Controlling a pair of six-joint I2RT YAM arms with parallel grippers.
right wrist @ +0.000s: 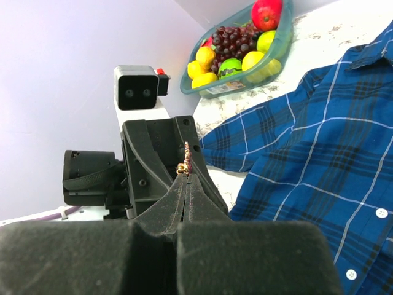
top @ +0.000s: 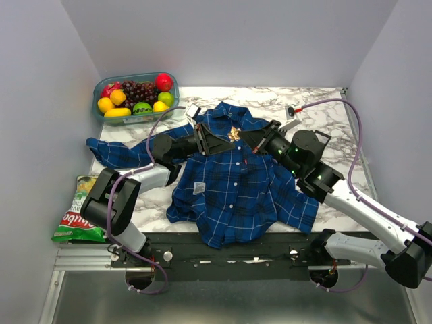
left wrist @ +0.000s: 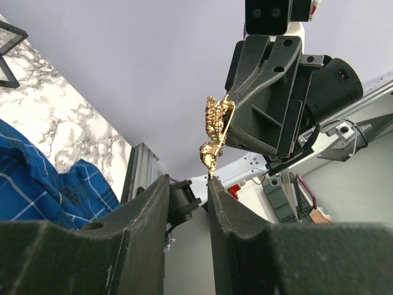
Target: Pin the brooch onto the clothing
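Observation:
The gold brooch (top: 234,133) is held above the shirt's upper front, its pin side at the tip of my right gripper (top: 241,133). In the right wrist view that gripper's tips are together, with the brooch (right wrist: 186,158) standing just past them. My left gripper is partly open, a gap showing between its fingertips. The brooch's lower end (left wrist: 209,161) lies close by one left fingertip; whether they touch is unclear. Beneath both grippers the blue plaid shirt (top: 219,196) is spread on the marble-patterned table, collar toward the back.
A teal basket of fruit (top: 96,111) stands at the back left. A green snack bag (top: 75,214) lies on the left edge, partly behind the left arm. Bare table (top: 297,98) shows at the back right.

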